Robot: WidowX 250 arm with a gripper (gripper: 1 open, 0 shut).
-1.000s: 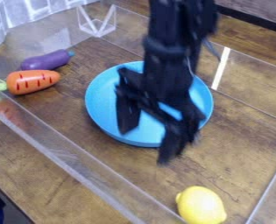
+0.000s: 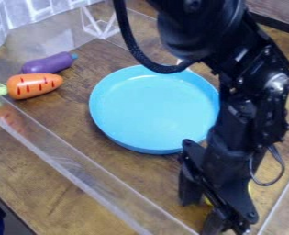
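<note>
My gripper (image 2: 210, 204) is low at the right front of the wooden surface, just right of and in front of the blue plate (image 2: 147, 108). It covers most of a yellow lemon (image 2: 205, 201), of which only small bits show. Whether the fingers are closed on it is hidden. The plate is empty.
An orange toy carrot (image 2: 34, 84) and a purple eggplant (image 2: 49, 62) lie at the left. A clear plastic wall (image 2: 73, 161) runs along the front left. Bare wood shows between the carrot and the plate.
My gripper has come down from over the plate toward the front right, onto the lemon, which was in clear view earlier and is now mostly hidden.
</note>
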